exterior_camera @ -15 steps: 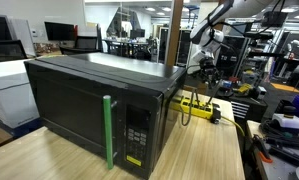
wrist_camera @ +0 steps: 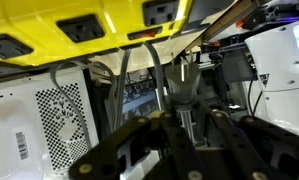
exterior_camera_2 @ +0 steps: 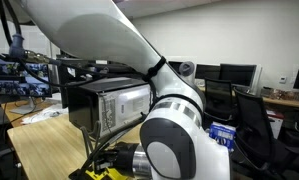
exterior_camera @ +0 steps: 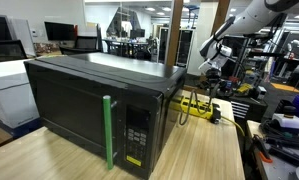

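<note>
At the far right of exterior view 1, beyond the table, my arm reaches in with my gripper (exterior_camera: 211, 80) low over the far end of the table. A yellow power strip (exterior_camera: 196, 107) lies behind the black microwave (exterior_camera: 107, 108). In the wrist view, the strip (wrist_camera: 84, 25), with its black sockets, crosses the top. Dark fingers (wrist_camera: 139, 142) rise from the bottom, shut on a dark plug-like piece (wrist_camera: 181, 86); its exact shape is hard to make out. Exterior view 2 has the strip (exterior_camera_2: 107, 174) at the bottom, partly behind my arm, which hides the fingertips.
Grey cables (wrist_camera: 121, 80) hang between the strip and the microwave's vented back (wrist_camera: 57, 120). A black plug (exterior_camera: 216, 115) sits at the strip's near right end. The table's right front is bare wood (exterior_camera: 211, 150).
My arm has come lower and nearer the power strip over the last second. Microwave and strip have stayed put.
</note>
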